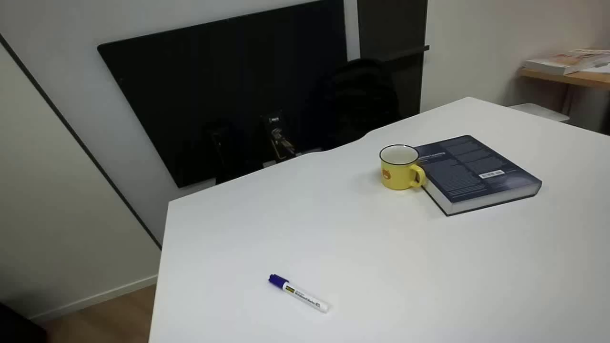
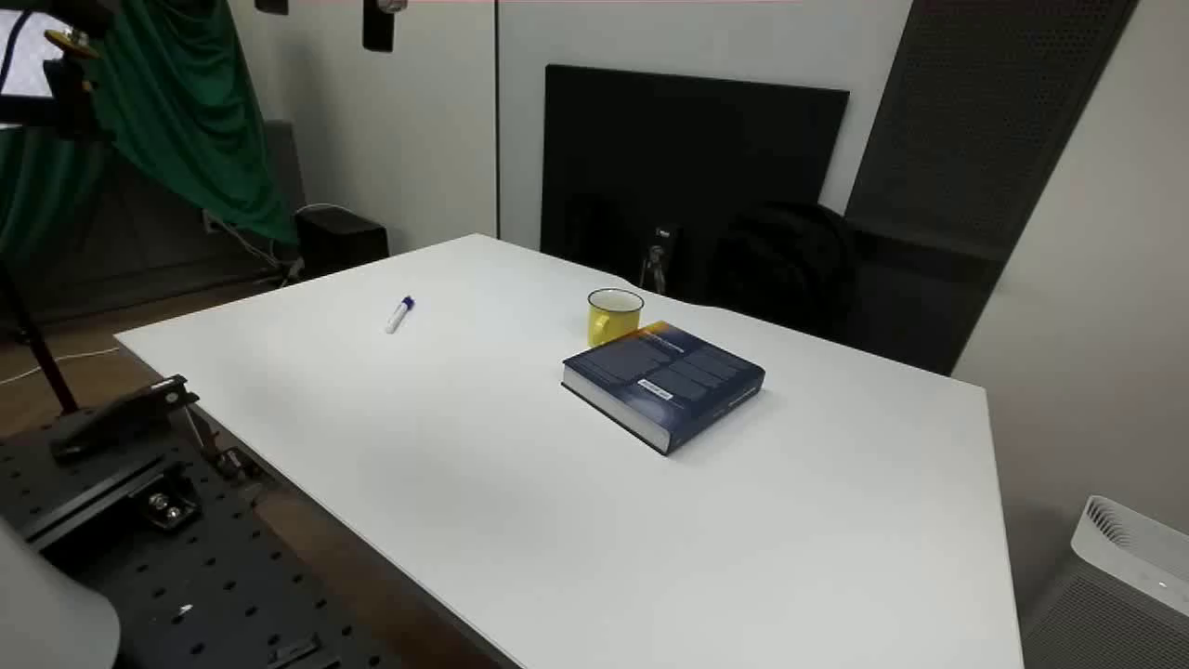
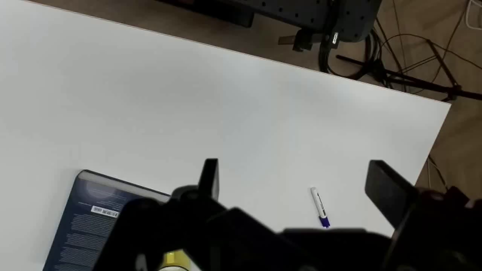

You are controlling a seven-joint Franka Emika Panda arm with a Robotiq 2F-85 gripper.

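A white marker with a blue cap (image 1: 299,294) lies alone on the white table (image 1: 240,240), in its near left part in exterior view 1. Farther back, a yellow mug (image 1: 394,173) stands upright, right beside a thick dark blue book (image 1: 477,171) lying flat. High above the tabletop, my gripper is open with its fingers wide apart. In the wrist view the marker (image 3: 319,205) appears between the fingers, well below them. That view shows only a bit of the mug (image 3: 176,260), mostly hidden behind the gripper, which also covers part of the book (image 3: 86,221).
Bare tabletop surrounds the marker, and the table's front half in exterior view 2 is clear. A dark perforated base plate (image 2: 223,569) adjoins the table edge. Beyond the far edge stands a black panel (image 2: 680,167).
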